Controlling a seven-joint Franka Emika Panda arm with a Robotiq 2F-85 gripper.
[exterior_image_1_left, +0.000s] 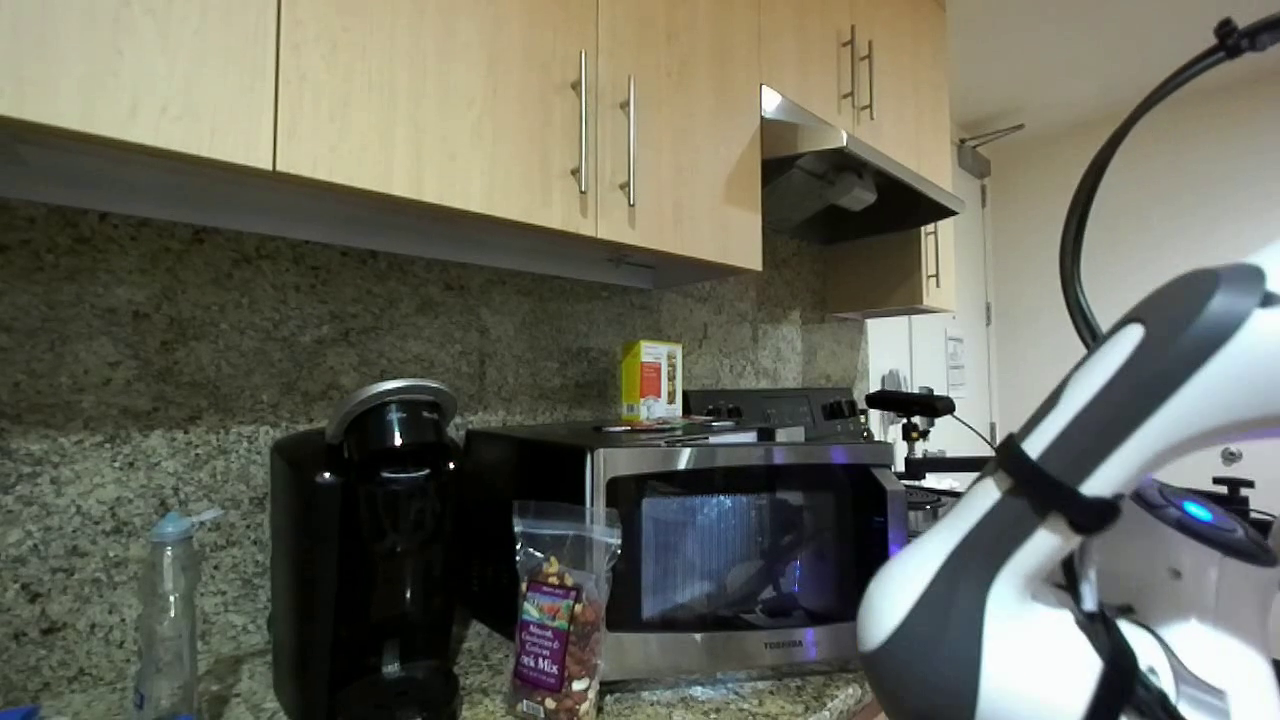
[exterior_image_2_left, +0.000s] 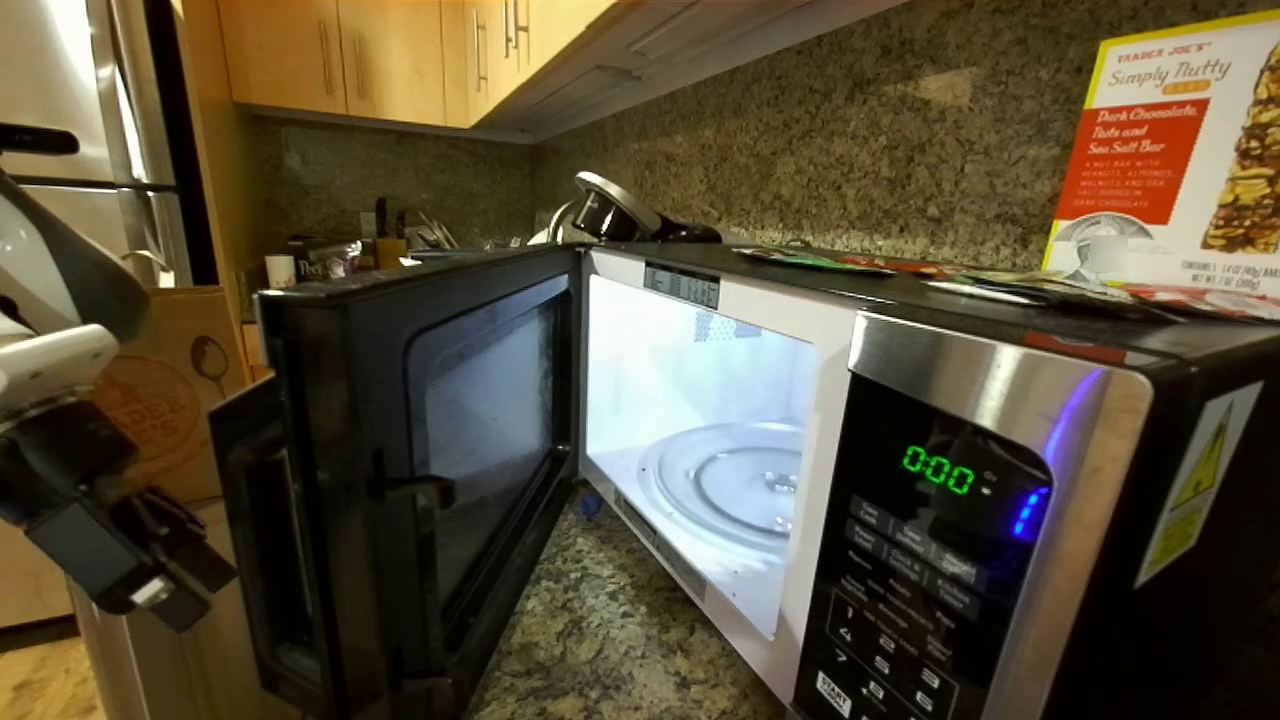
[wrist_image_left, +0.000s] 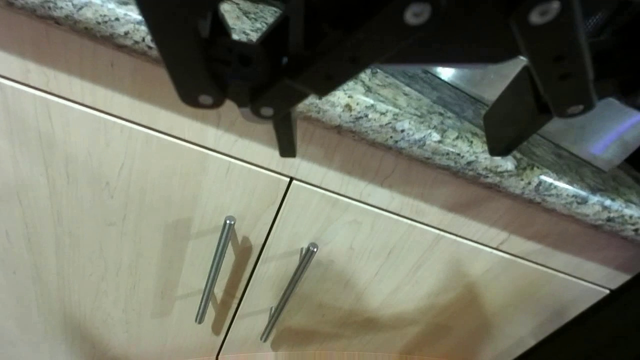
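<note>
The microwave (exterior_image_2_left: 1002, 348) stands with its door (exterior_image_2_left: 330, 480) swung open, its lit inside and glass turntable (exterior_image_2_left: 720, 480) showing empty in exterior view 2. My gripper (exterior_image_2_left: 192, 588) hangs beside the door's free edge, on the outer side, apart from the cavity. In the wrist view the gripper has its two fingers spread wide, nothing between them, over the counter's front edge (wrist_image_left: 414, 129). In exterior view 1 the arm (exterior_image_1_left: 1032, 516) reaches in from the right; its gripper is out of sight below the picture's bottom edge.
Left of the microwave are a bag of nut mix (exterior_image_1_left: 558, 636), a black coffee maker (exterior_image_1_left: 360, 564) and a clear bottle (exterior_image_1_left: 168, 612). A bar box (exterior_image_2_left: 1164, 156) and flat packets (exterior_image_2_left: 1044, 288) lie on top. Cabinet handles (wrist_image_left: 214, 270) stick out below the counter.
</note>
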